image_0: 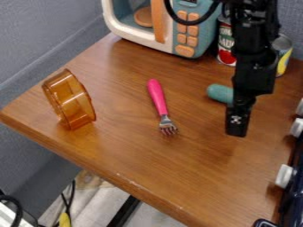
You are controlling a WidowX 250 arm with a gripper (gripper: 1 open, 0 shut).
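Observation:
My black gripper [236,122] hangs low over the right side of the wooden table, its tip in front of and to the right of a teal rounded object [219,92], which it partly hides. Whether the fingers are open or shut is hard to make out. A pink-handled fork [158,99] lies mid-table, left of the gripper, and an amber ring-shaped object [69,100] stands on its side near the left edge.
A toy microwave [178,31] stands at the back, with cans [226,44] beside it, partly behind my arm. A dark appliance with white knobs [288,177] borders the right edge. The front of the wooden table [201,164] is clear.

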